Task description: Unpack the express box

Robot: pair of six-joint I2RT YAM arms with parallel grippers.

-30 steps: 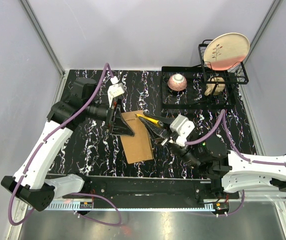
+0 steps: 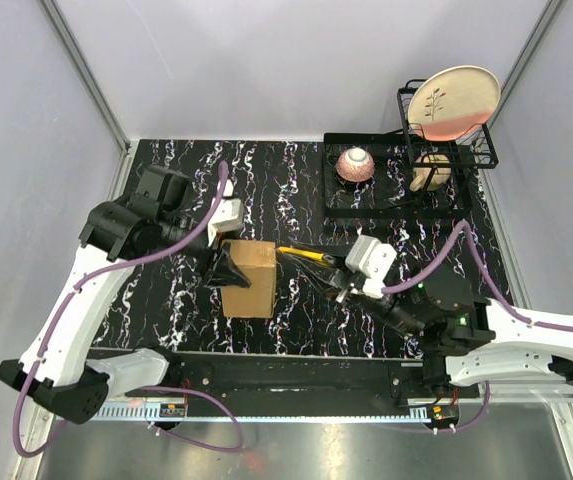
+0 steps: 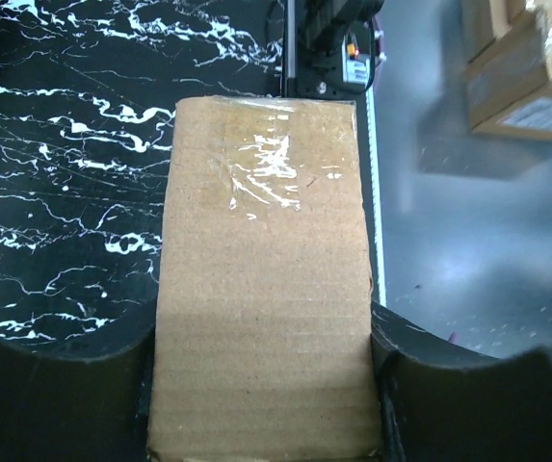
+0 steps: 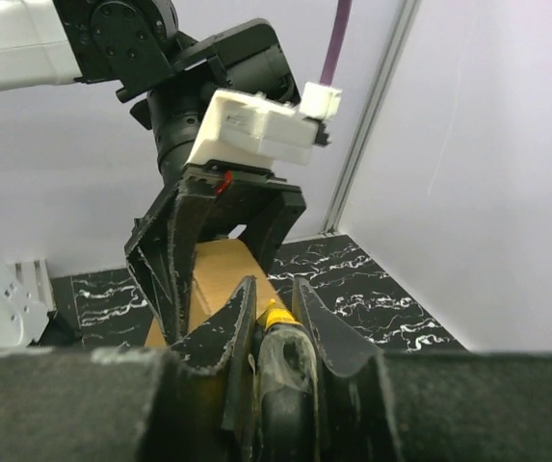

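Observation:
A brown cardboard box (image 2: pixel 250 285) is held above the black marbled counter. My left gripper is shut on it, a finger pressed to either side. Clear tape (image 3: pixel 261 164) runs over one end of the box face, and the flaps there look closed. My right gripper is shut on a slim tool with a yellow tip (image 4: pixel 276 316) and a dark, partly clear handle; it looks like a cutter. From above, the yellow part (image 2: pixel 301 253) points left at the box's upper right edge. Whether it touches the cardboard cannot be told.
More cardboard boxes (image 3: pixel 536 72) lie on the grey metal surface (image 3: pixel 478 241) off the counter's front. At the back right stand a black tray (image 2: pixel 341 211) with a bowl (image 2: pixel 355 165) and a rack holding a plate (image 2: pixel 454 100). Counter left of the box is bare.
The left gripper has moved down and left, and the box has shifted left and turned. The right gripper and tool have shifted slightly down, with the tool lying flatter.

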